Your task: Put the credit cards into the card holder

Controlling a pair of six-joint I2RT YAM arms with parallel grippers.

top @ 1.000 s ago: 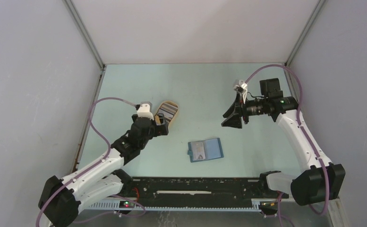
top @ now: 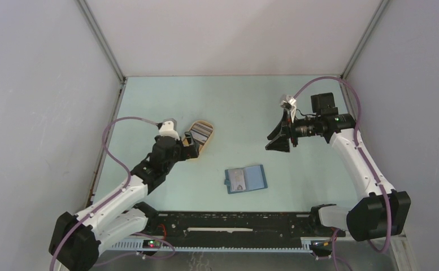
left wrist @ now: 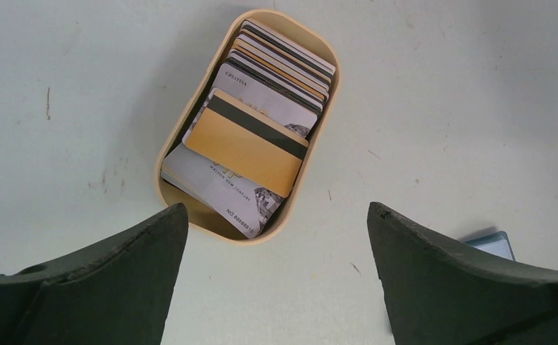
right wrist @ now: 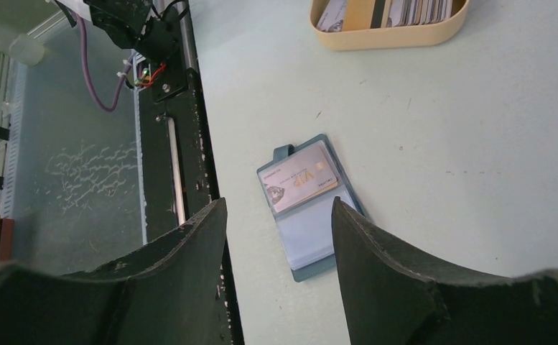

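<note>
A shallow tan tray (left wrist: 322, 129) holds several bank cards; a gold card (left wrist: 245, 146) lies slantwise over white cards (left wrist: 222, 188), and a fanned stack (left wrist: 283, 68) fills its far end. My left gripper (top: 191, 148) hovers over the tray's near side, fingers wide apart and empty. Lying unfolded on the table is the blue card holder (right wrist: 312, 269), with a card (right wrist: 301, 177) in one half and the other half showing a pale empty pocket (right wrist: 308, 228). My right gripper (top: 278, 145) hangs above the table, up and to the right of the holder, its fingers parted around nothing.
A dark rail (top: 228, 226) runs along the table's front edge. The pale table (top: 239, 113) is bare behind the holder and between the two arms. Walls close in both sides and the back.
My left gripper has shifted slightly left in the top view. The right arm has barely moved; the tray, cards and holder are where they were.
</note>
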